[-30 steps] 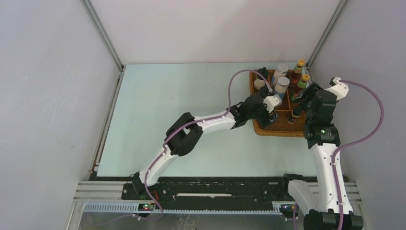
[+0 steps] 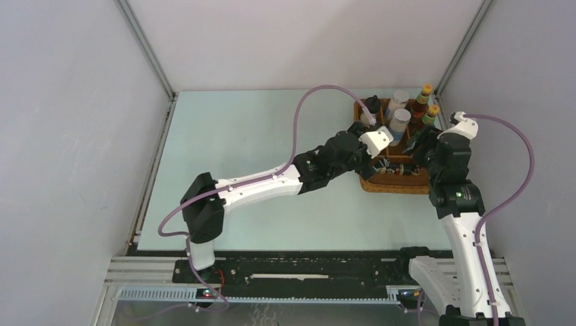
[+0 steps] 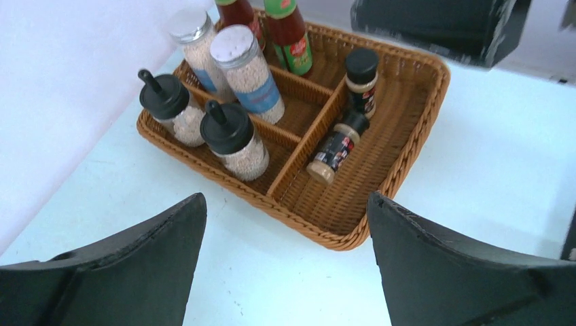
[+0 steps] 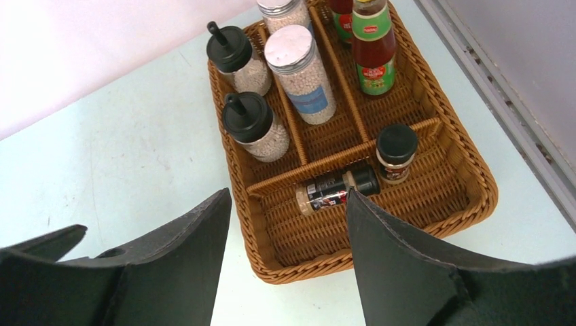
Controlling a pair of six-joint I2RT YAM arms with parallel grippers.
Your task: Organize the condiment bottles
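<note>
A brown wicker basket (image 4: 261, 255) with dividers holds all the bottles. In its undivided front section, one small black-capped spice jar (image 4: 333, 189) lies on its side, while another black-capped jar (image 4: 397, 155) stands upright beside its cap end. Two black-lidded jars (image 3: 238, 144) share the left column. Two tall jars with silver lids (image 3: 250, 78) fill the middle one, and two red sauce bottles (image 4: 373, 51) the right one. My left gripper is open above the basket's near left corner, nothing between its fingers. My right gripper, also open and empty, hovers over the basket's front right.
The table (image 2: 238, 142) is bare to the left of the basket. A wall (image 2: 523, 102) rises close by the right arm. In the left wrist view, part of the right arm's gripper hangs over the basket's far side.
The left arm has lifted and drawn back to the left, and a spice jar now lies in the front section. My right gripper has shifted slightly left.
</note>
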